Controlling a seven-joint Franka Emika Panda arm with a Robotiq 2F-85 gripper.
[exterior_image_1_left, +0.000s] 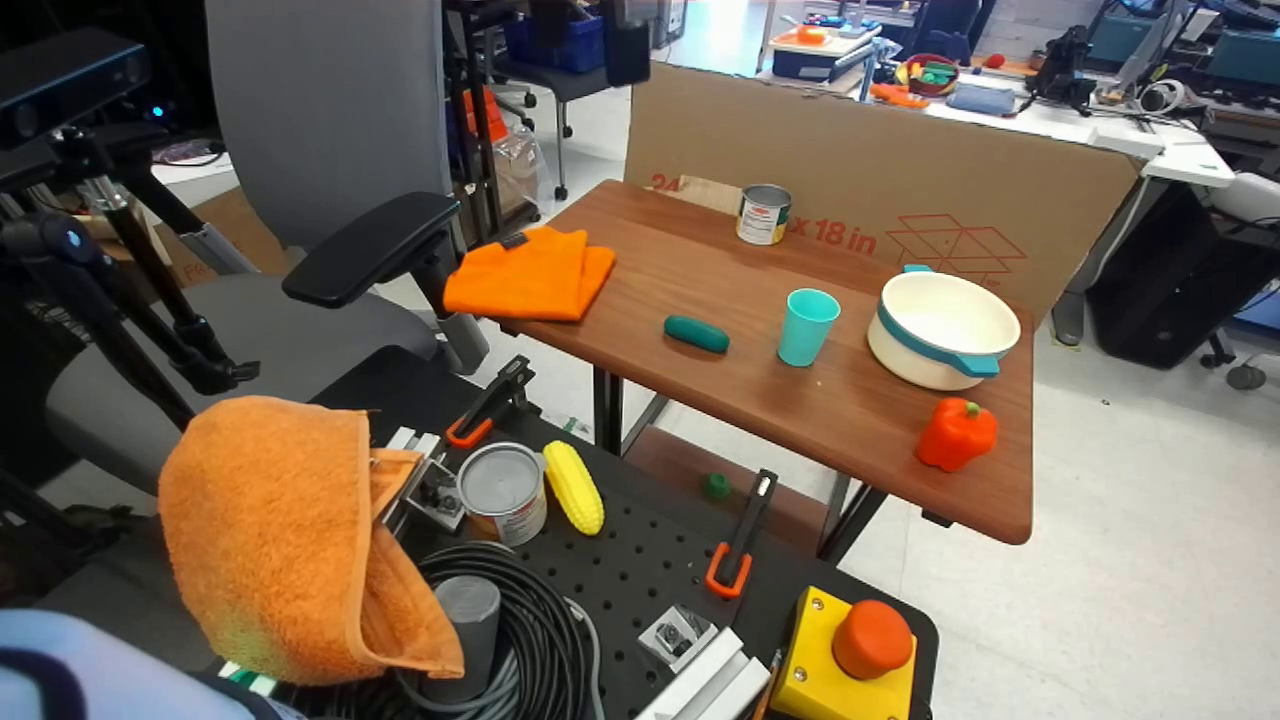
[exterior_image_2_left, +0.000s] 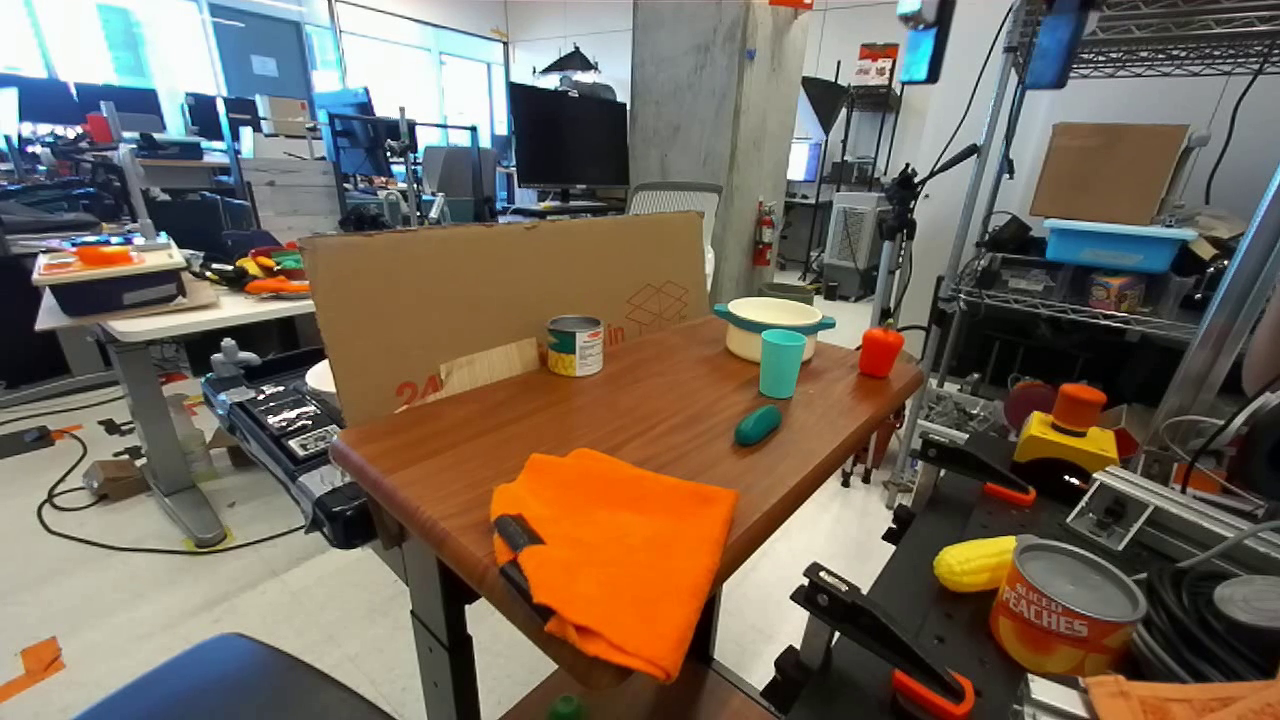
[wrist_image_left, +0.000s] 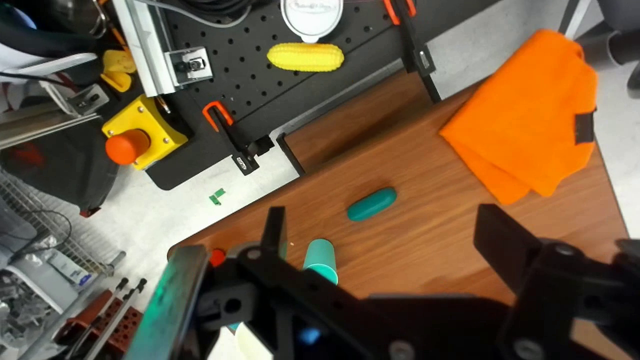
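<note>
My gripper stands open high over the wooden table (wrist_image_left: 432, 198), its dark fingers wide apart and nothing held between them. Below, in the wrist view, lies a dark green cucumber-like piece (wrist_image_left: 372, 204). A turquoise cup (wrist_image_left: 322, 259) stands near it, close to the left finger in that view. On the table too are a folded orange cloth (exterior_image_1_left: 534, 275), a can (exterior_image_1_left: 763, 216), a cream pot (exterior_image_1_left: 912, 348) with teal handles, and a red pepper (exterior_image_1_left: 956, 434). The pot looks empty from above.
A cardboard sheet (exterior_image_1_left: 816, 156) walls off the table's back edge. On the black perforated bench (exterior_image_1_left: 636, 558) are a yellow corn cob (exterior_image_1_left: 573, 487), a peach can (exterior_image_1_left: 501, 492), clamps and a red-topped yellow button box (exterior_image_1_left: 846, 672).
</note>
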